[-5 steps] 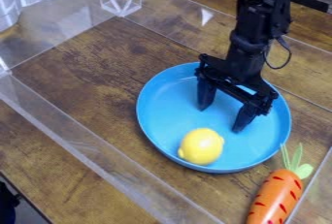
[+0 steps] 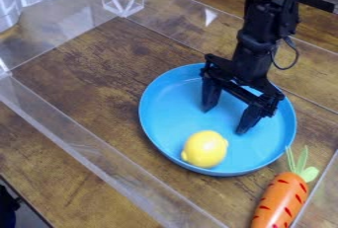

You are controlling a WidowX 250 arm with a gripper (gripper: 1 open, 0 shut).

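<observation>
The black robot gripper (image 2: 238, 102) reaches down from the top of the view into a blue bowl (image 2: 172, 118), its fingers spread low over the back and right part of the bowl. Nothing is between the fingers. A yellow lemon-like object (image 2: 205, 149) lies in the front left of the bowl, apart from the gripper. An orange carrot (image 2: 280, 202) with pale green leaves lies outside the bowl at the lower right.
The wooden surface (image 2: 79, 64) is clear to the left of the bowl. Clear plastic walls run along the left and lower left, with a clear bracket near the top left.
</observation>
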